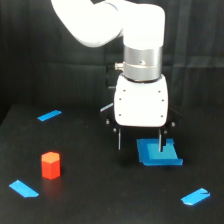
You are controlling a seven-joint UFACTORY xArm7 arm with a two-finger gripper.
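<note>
My gripper [140, 147] hangs pointing down in the middle-right of the camera view. Its two thin dark fingers stand wide apart, so it is open, and nothing shows between them. A flat blue square piece [161, 157] lies on the dark table under and behind the right-hand finger, which hides part of it. Whether finger and blue piece touch, I cannot tell. Well off to the left sits an orange-red six-sided block [50, 165], apart from the gripper.
Short strips of blue tape mark the table at the back left [49, 115], front left [24, 188] and front right [195, 197]. Bare dark table [110, 190] lies between the block and the blue piece. A dark curtain [30, 60] hangs behind.
</note>
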